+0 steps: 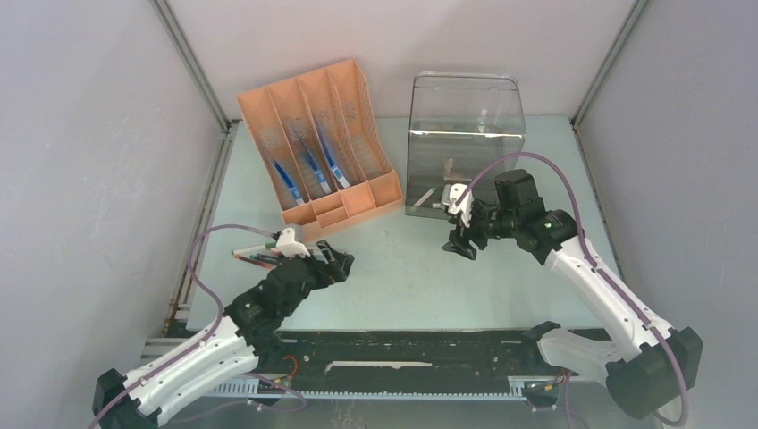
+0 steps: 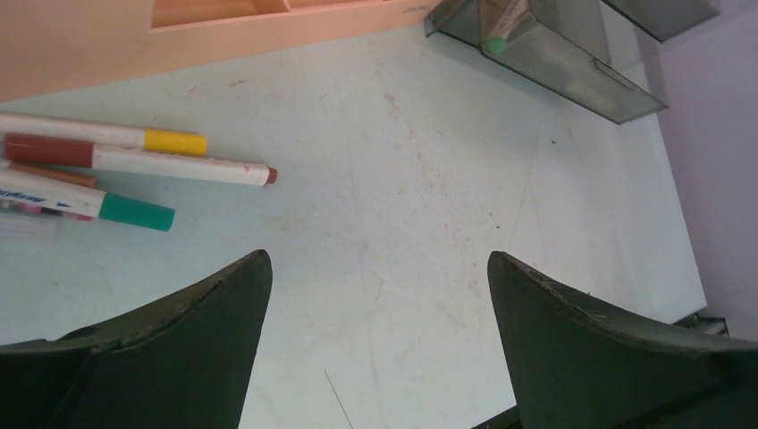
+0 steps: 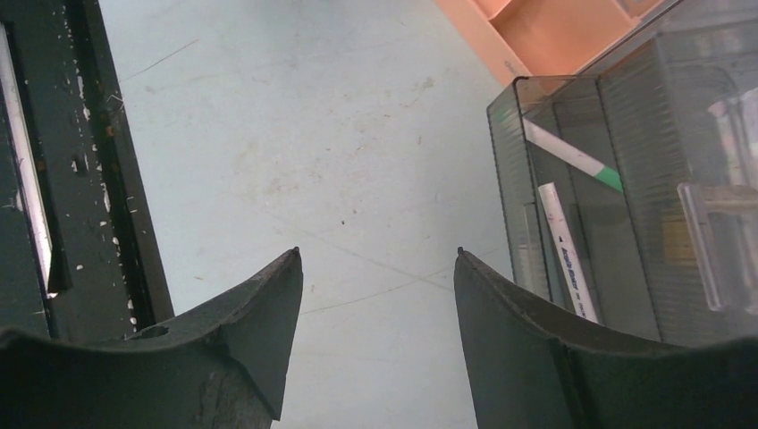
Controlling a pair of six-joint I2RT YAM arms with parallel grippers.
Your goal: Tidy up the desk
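Observation:
Several markers lie in a loose pile on the left of the desk; the left wrist view shows a green-capped marker [image 2: 85, 200], a brown-capped marker [image 2: 170, 163] and a yellow-capped marker [image 2: 107, 132]. My left gripper [image 1: 340, 264] is open, just right of the pile, and bare desk shows between its fingers. The left arm hides part of the pile from above. In front of the clear grey box [image 1: 418, 161], my right gripper [image 1: 462, 246] stands open and empty. Inside the box lie a green-ended marker [image 3: 572, 152] and a white stick [image 3: 567, 250].
An orange organizer [image 1: 357, 222] stands tilted at the back left, with several blue-and-white items in its long slots; its small front compartments look empty. The box stands to its right. The desk's middle [image 1: 402, 286] is clear. Walls rise at both sides.

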